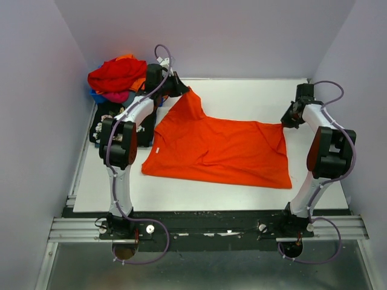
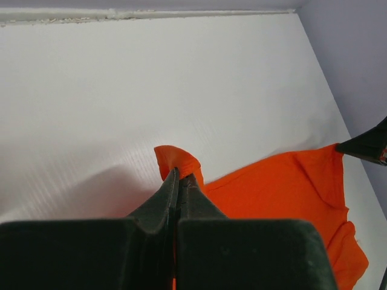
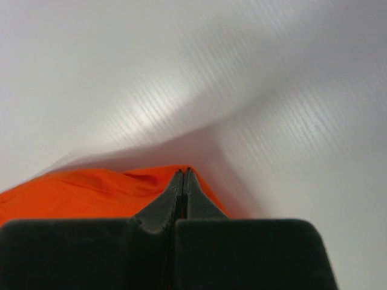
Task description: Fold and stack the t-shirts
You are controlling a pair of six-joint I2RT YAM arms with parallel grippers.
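Note:
An orange-red t-shirt (image 1: 224, 148) lies spread across the white table in the top view. At its back left corner my left gripper (image 1: 186, 90) is shut on the cloth; in the left wrist view a raised peak of the shirt (image 2: 175, 160) comes up between the fingertips. My right gripper (image 1: 283, 125) is shut at the back right corner. There, in the right wrist view, the shirt's edge (image 3: 154, 175) is pinched at the fingertips. The right sleeve area is partly folded over itself.
A blue bin of crumpled clothes, with a red garment (image 1: 118, 75) on top, stands at the back left. Below it lies a dark patterned stack (image 1: 145, 134). Bare white table (image 1: 242, 99) runs behind and in front of the shirt.

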